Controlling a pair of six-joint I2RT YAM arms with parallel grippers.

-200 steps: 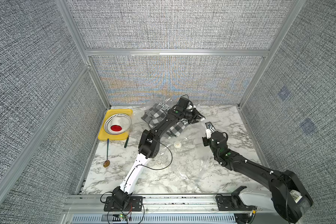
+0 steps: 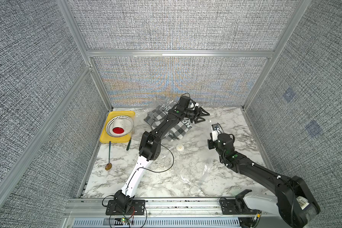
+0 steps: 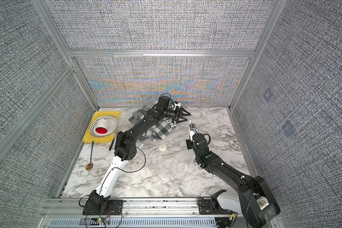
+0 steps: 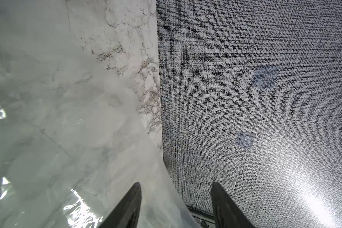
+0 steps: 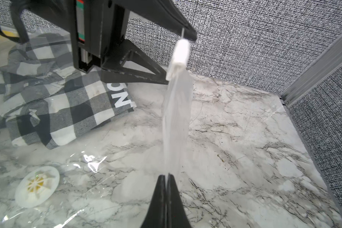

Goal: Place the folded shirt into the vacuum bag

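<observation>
The folded black-and-white checked shirt lies at the back centre with the clear vacuum bag around it, partly hidden by my left arm. In the left wrist view, the fingers of my left gripper are spread, with bag film behind them. A small white clip stands on a bag edge by the left fingertips. My right gripper is shut, and thin bag film rises from its tips to that clip. The bag's round white valve faces up in front of the shirt.
A yellow tray with a white bowl stands at the left. Near it lie a wooden spoon and a dark-handled tool. Bare marble tabletop extends to the right of the shirt.
My left gripper has opened and shifted slightly up and back; the white piece at its fingertips is now apart from them. My right gripper has moved a little to the right.
</observation>
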